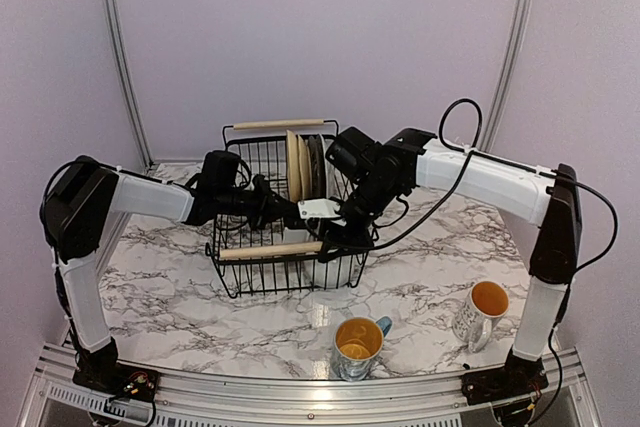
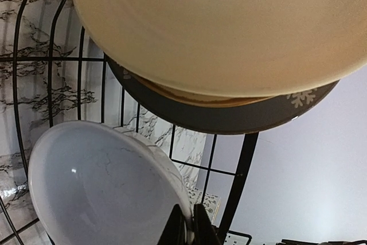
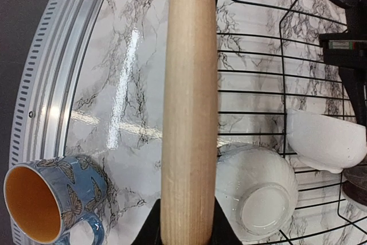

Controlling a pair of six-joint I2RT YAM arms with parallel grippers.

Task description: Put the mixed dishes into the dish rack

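The wire dish rack (image 1: 233, 279) holds several upright plates (image 1: 295, 165), cream and dark grey, at its back right. My left gripper is shut on the rim of a white bowl (image 2: 100, 182) in the rack, below the plates. My right gripper is shut on the rack's front wooden handle (image 3: 189, 96). A second white bowl (image 3: 261, 205) lies bottom-up in the right wrist view, beside the white bowl at the left gripper.
A blue butterfly mug (image 1: 357, 345) stands in front of the rack near the table edge. A white mug (image 1: 478, 312) stands to the right. The marble table (image 1: 440, 247) is clear between rack and white mug.
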